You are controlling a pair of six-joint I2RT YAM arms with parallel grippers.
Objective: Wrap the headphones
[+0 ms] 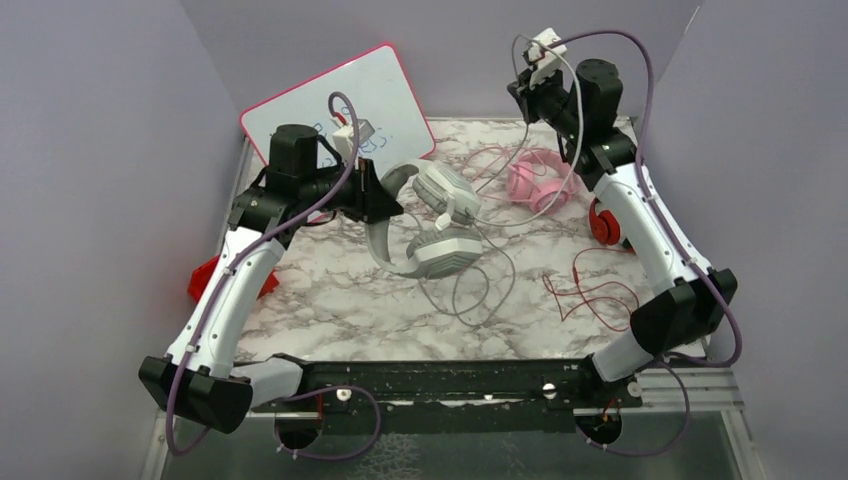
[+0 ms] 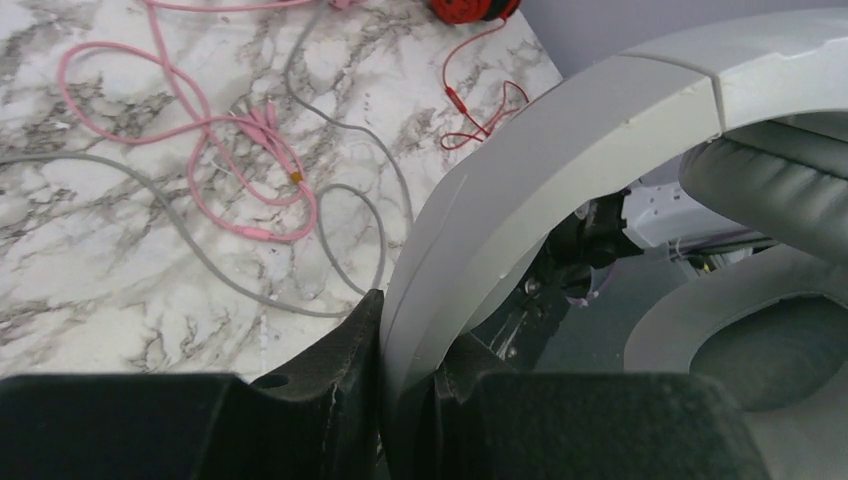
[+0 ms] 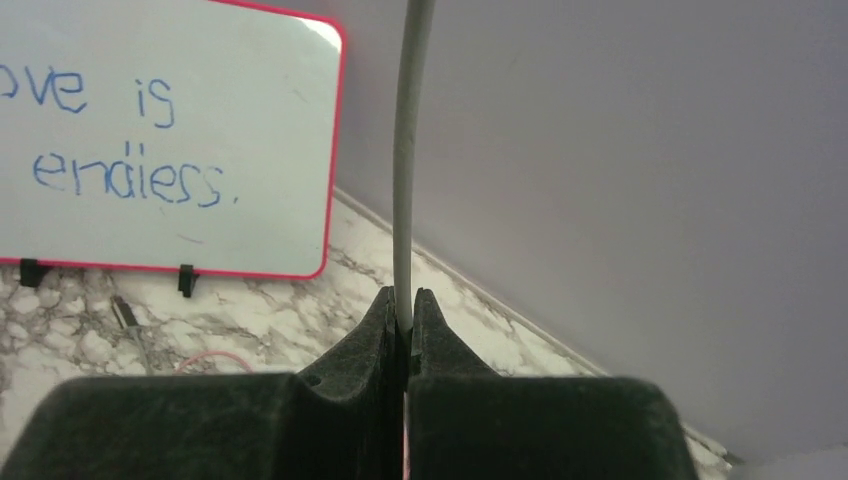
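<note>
My left gripper (image 1: 376,195) is shut on the headband of the white-grey headphones (image 1: 445,250), held above the marble table; the band (image 2: 540,160) fills much of the left wrist view, with an ear pad (image 2: 760,190) behind it. My right gripper (image 1: 522,90) is raised at the back right, shut on the grey headphone cable (image 3: 406,170), which rises from its fingertips in the right wrist view. In the top view the cable loops from there down to the headphones, and more grey cable lies in loose curves on the table (image 1: 320,330).
Pink headphones (image 1: 550,195) with tangled cable lie at the back right, red headphones (image 1: 604,225) and red cable beside the right arm. A whiteboard (image 1: 370,90) stands at the back left, a red bin (image 1: 205,280) at the left edge. Walls close both sides.
</note>
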